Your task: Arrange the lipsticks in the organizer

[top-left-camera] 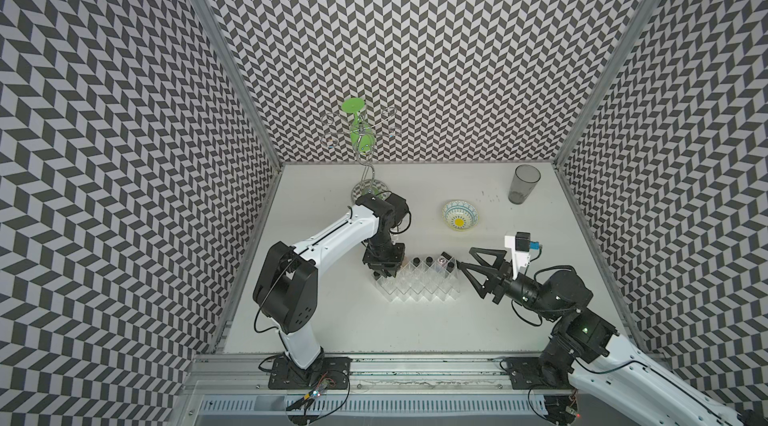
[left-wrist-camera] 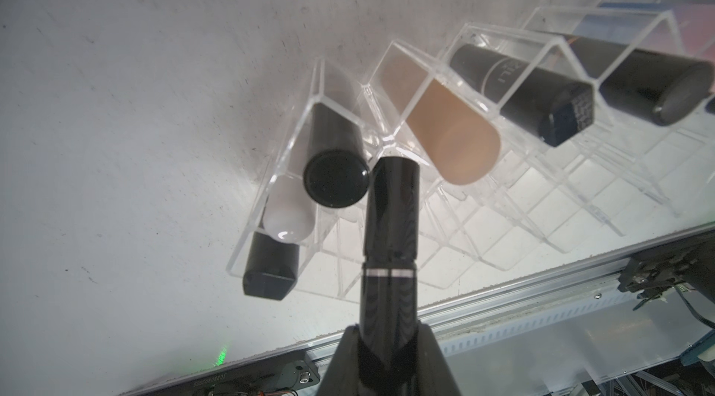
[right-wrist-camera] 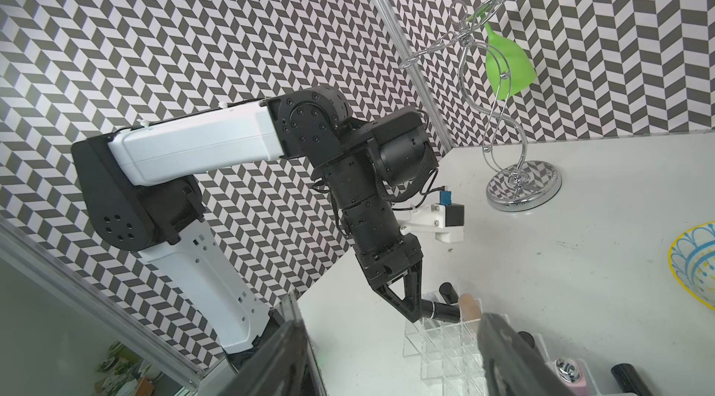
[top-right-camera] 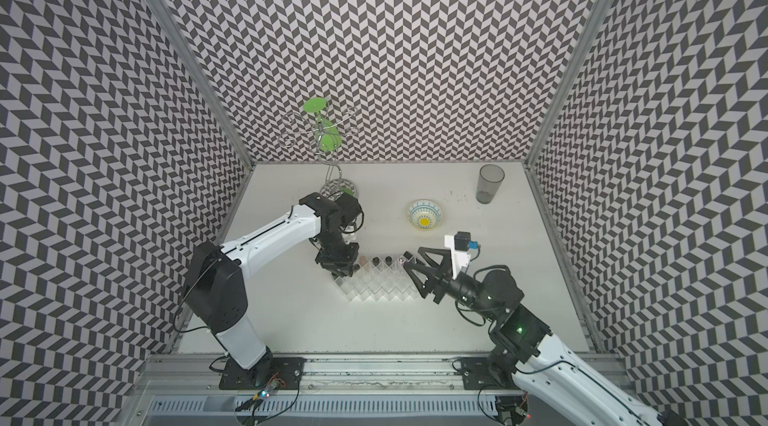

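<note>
In the left wrist view my left gripper is shut on a black lipstick [left-wrist-camera: 391, 224] with a silver band. The lipstick lies over the clear organizer [left-wrist-camera: 521, 224], its far end between a black-capped tube [left-wrist-camera: 335, 172] and a beige tube [left-wrist-camera: 454, 135]. Whether it touches either one I cannot tell. Several tubes stand in the organizer, among them a dark lettered one [left-wrist-camera: 532, 94] and a white-tipped one [left-wrist-camera: 290, 210]. Right of the organizer, my right gripper [top-left-camera: 464, 273] is open and empty, with its fingers spread.
Behind the organizer stands a patterned bowl [top-left-camera: 460, 215], with a grey cup [top-left-camera: 524, 184] at the back right. A wire stand with green parts [top-left-camera: 362, 136] is at the back left. The table in front of the organizer is bare.
</note>
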